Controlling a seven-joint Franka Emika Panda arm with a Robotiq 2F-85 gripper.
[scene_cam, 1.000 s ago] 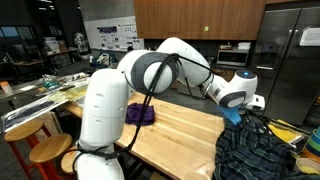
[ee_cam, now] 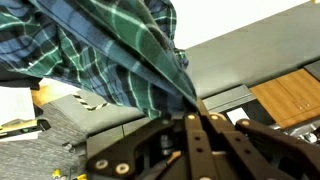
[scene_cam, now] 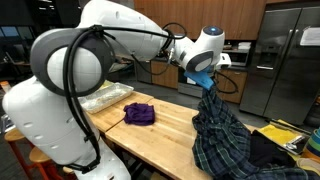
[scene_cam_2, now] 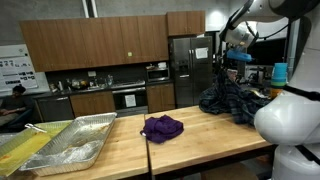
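A dark plaid cloth, green and blue with pale lines, is drawn up in a narrow peak from the right side of the table. At the top of that peak my gripper is shut on the fabric. In the wrist view, the plaid cloth runs in gathered folds to the gripper; the exact pinch is hard to see among the dark fingers. Its lower part still spreads in a heap over the table's right end.
A purple cloth lies crumpled on the wooden table, with bare wood between it and the plaid heap. Metal trays stand at the far left. Beside the plaid heap are black fabric and yellow items.
My gripper has risen and moved left from low over the heap, pulling a part of the plaid cloth up with it. The purple cloth has stayed where it was.
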